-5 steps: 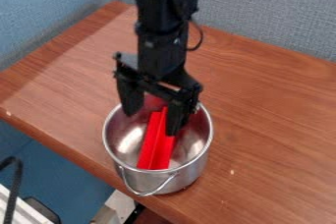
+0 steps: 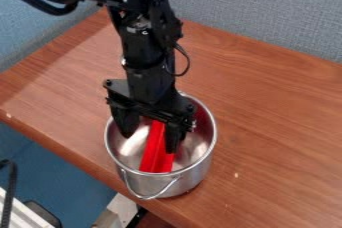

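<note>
A silver metal pail (image 2: 194, 162) with a wire handle stands near the front left edge of the wooden table. Red elongated pieces (image 2: 156, 147) lie inside it. My black gripper (image 2: 155, 124) is low over the pail, its fingers apart at the rim, over the red pieces. Its fingertips are partly hidden against the dark arm and the pail's interior.
The wooden table (image 2: 274, 112) is clear to the right of and behind the pail. Grey-blue padded walls stand at the back and left. Cables and other items lie below the table's left edge.
Over the last second my arm has shifted slightly to the left and down, over the pail. The pail looks unmoved.
</note>
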